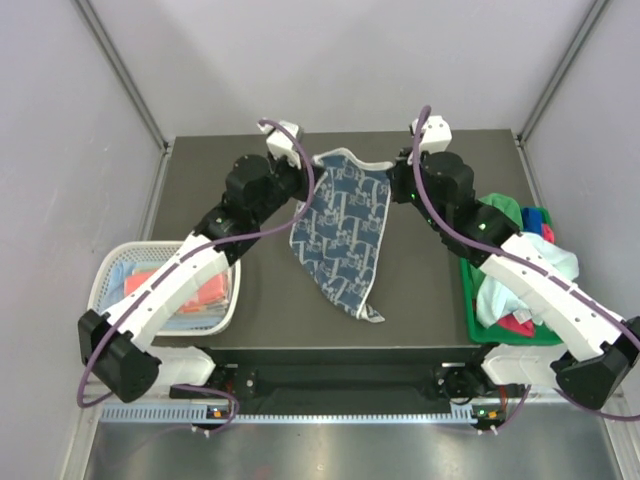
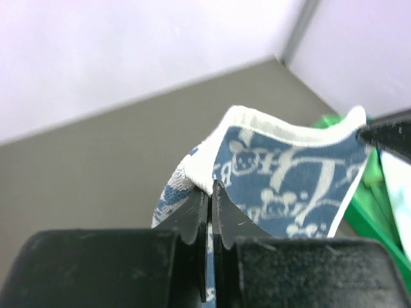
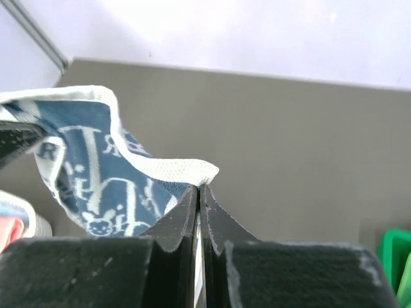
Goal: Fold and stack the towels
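Observation:
A blue patterned towel with white border [image 1: 340,230] hangs raised between both grippers, its lower end on the table. My left gripper [image 1: 314,168] is shut on its top left corner; in the left wrist view the white hem enters the fingertips [image 2: 211,192]. My right gripper [image 1: 394,172] is shut on the other top corner, seen in the right wrist view at the fingertips [image 3: 199,192].
A white basket [image 1: 95,288] with folded pink and light blue cloths is at left; a green bin [image 1: 480,330] with assorted towels is at right. The grey table [image 1: 210,170] is otherwise clear.

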